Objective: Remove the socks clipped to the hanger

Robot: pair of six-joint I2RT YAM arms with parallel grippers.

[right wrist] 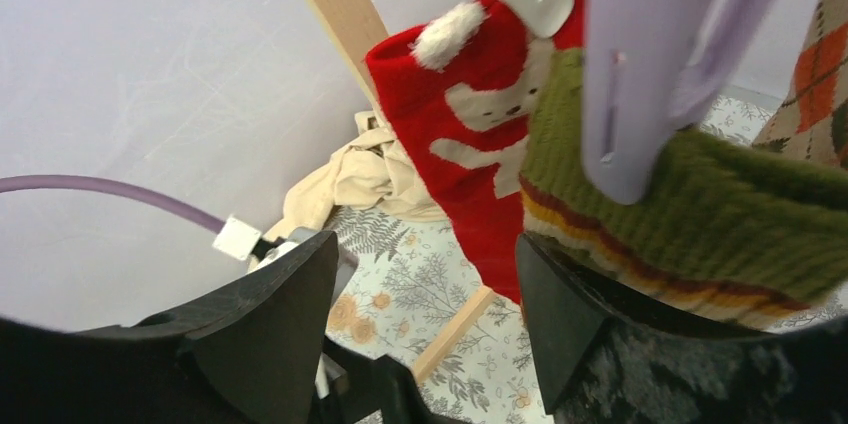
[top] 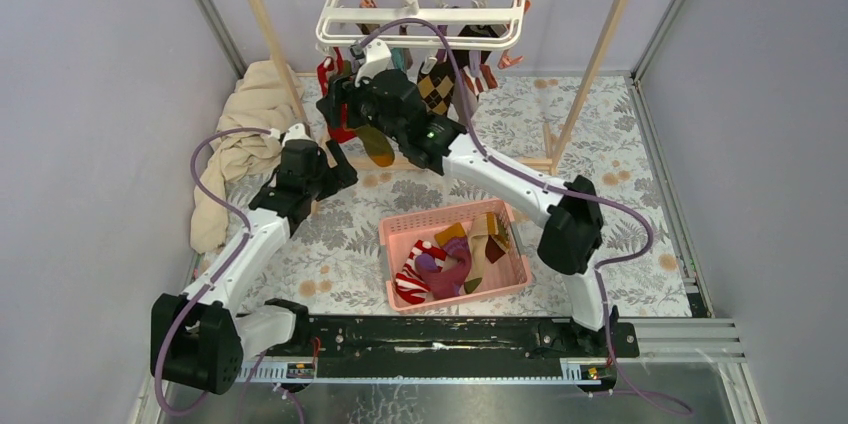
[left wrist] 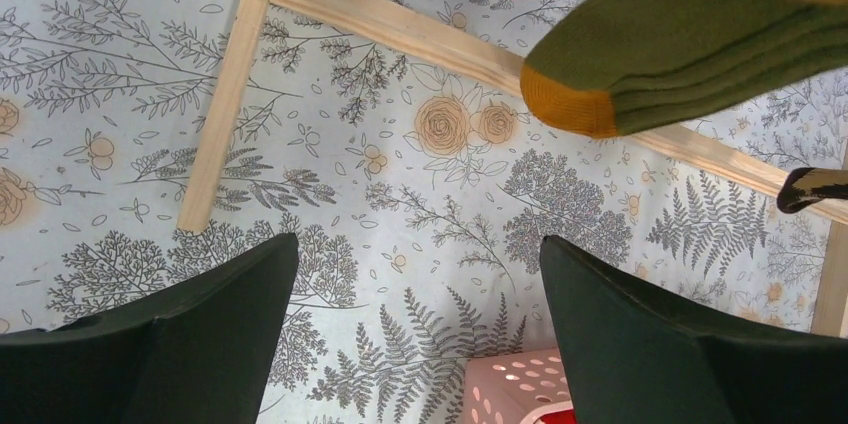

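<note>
Socks hang clipped from the white hanger. In the right wrist view a green striped sock hangs from a lilac clip, in front of a red sock. My right gripper is at the green sock's lower left, its right finger against or very near it; whether it touches is unclear. It looks part open. My left gripper stands open below and left of the socks, empty, with the green sock above it in the left wrist view.
A pink basket holding several socks sits on the front of the floor. A beige cloth lies at the left. The wooden rack surrounds the hanger.
</note>
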